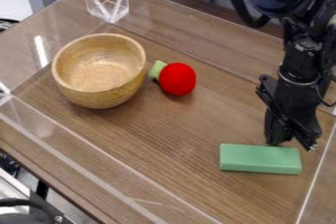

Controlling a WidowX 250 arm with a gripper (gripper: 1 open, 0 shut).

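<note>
My black gripper (282,126) reaches down from the top right to the table on the right side, just above and behind a mint-green rectangular block (258,158). It looks shut, with nothing visible between its fingers. The block lies flat near the lower right of the view.
A wooden bowl (100,70) sits at the left. A red round object (179,81) with a pale green piece beside it lies near the middle. A clear plastic object (106,4) is at the upper left. The table's centre and lower left are otherwise clear.
</note>
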